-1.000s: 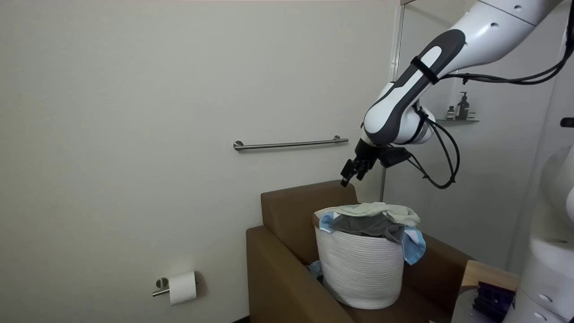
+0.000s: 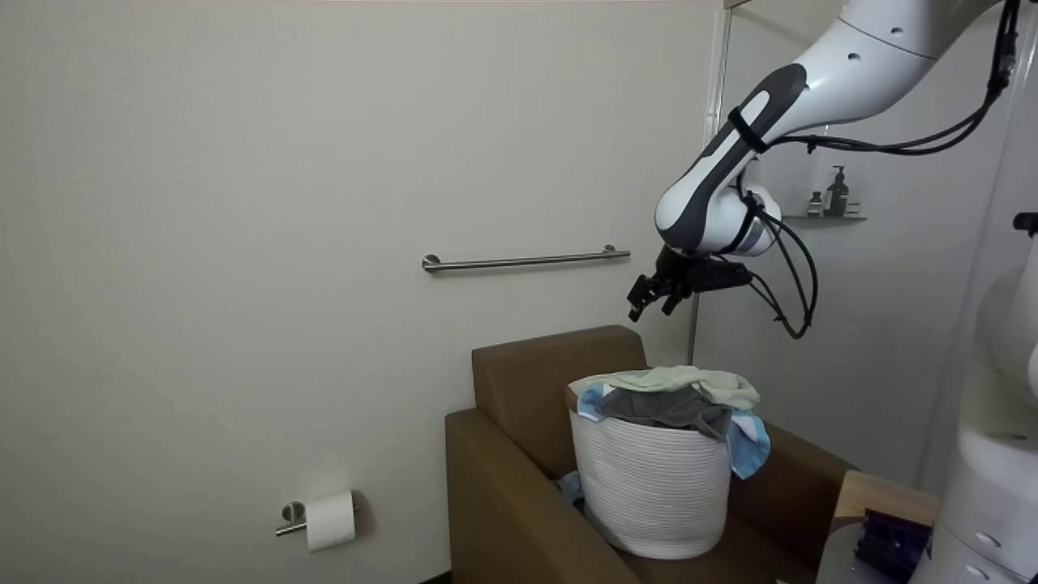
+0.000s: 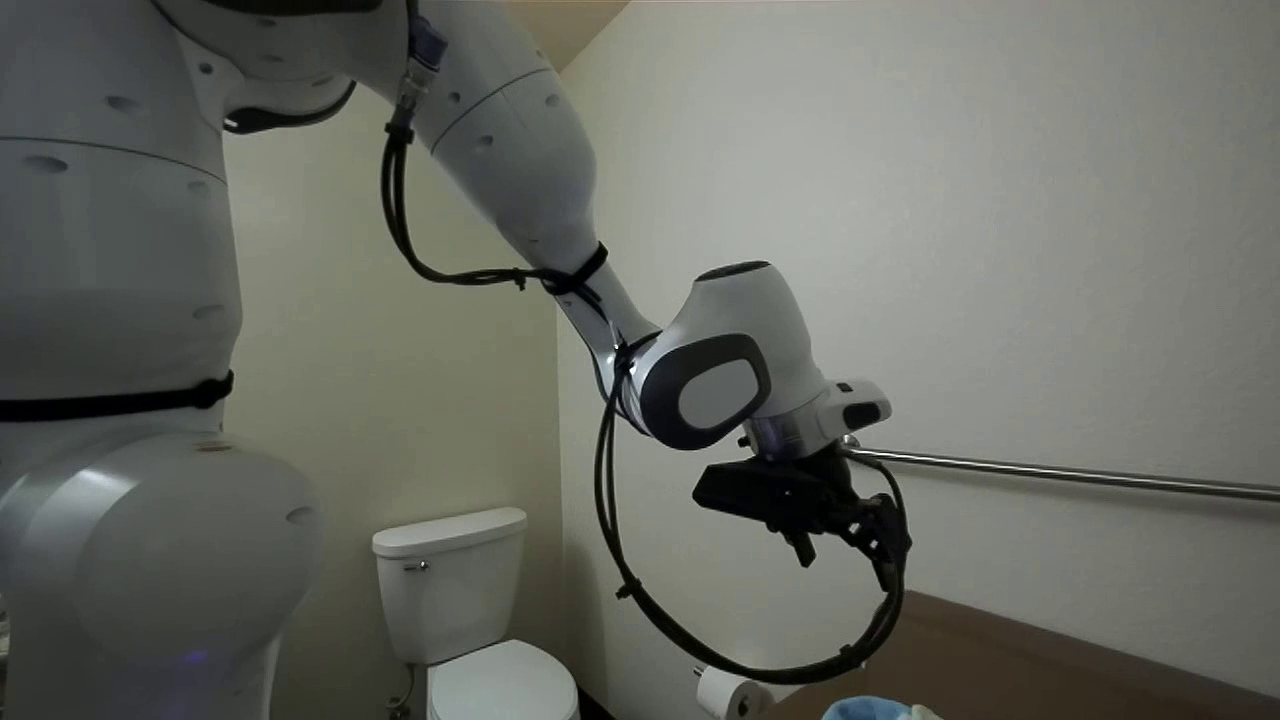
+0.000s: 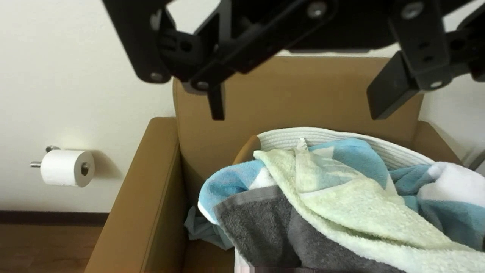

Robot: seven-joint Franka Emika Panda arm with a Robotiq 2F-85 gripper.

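My gripper (image 2: 649, 307) hangs above the chair, open, with nothing between its fingers. In the wrist view its two dark fingertips (image 4: 217, 102) are spread wide in front of the chair back. Below stands a white woven basket (image 2: 654, 482), heaped with towels. A pale green towel (image 4: 345, 195) lies on top, a dark grey towel (image 4: 259, 223) drapes over the near side, and blue-and-white towels (image 4: 232, 182) stick out around them. The gripper is well clear of the pile. The basket's inside is hidden by the cloth.
The basket sits on a brown armchair (image 2: 521, 487); a blue-grey cloth (image 4: 207, 229) lies beside it on the seat. A towel bar (image 2: 530, 261) and a toilet roll (image 2: 331, 521) are on the wall. A toilet (image 3: 480, 612) stands in the corner. Open air surrounds the gripper.
In exterior view 1 the gripper has risen slightly and shifted a little right, and its wrist has turned so both fingers show apart. The basket and towels have not moved.
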